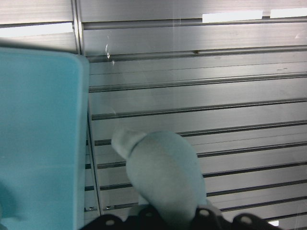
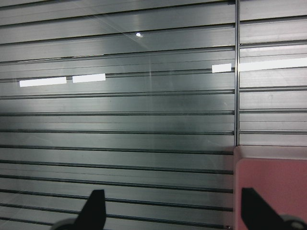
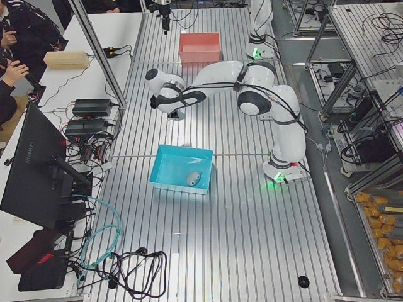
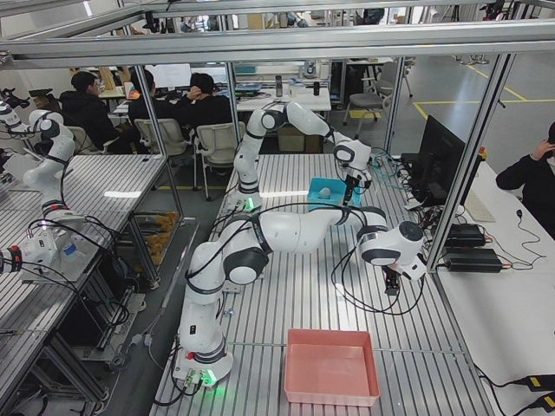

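A pale grey-blue plush toy (image 1: 163,177) is held by my left gripper, which is shut on it, just outside the blue bin (image 3: 160,170) in the left wrist view. A second small toy (image 3: 194,178) lies inside that bin. My right gripper is open with nothing between its fingers, high over the table beside the pink bin (image 4: 331,390), which looks empty.
The slatted metal table (image 3: 227,239) is mostly clear between and around the bins. A monitor (image 3: 34,170), power boxes and coiled cables line the left side in the camera left view; aluminium frame posts stand at the edges.
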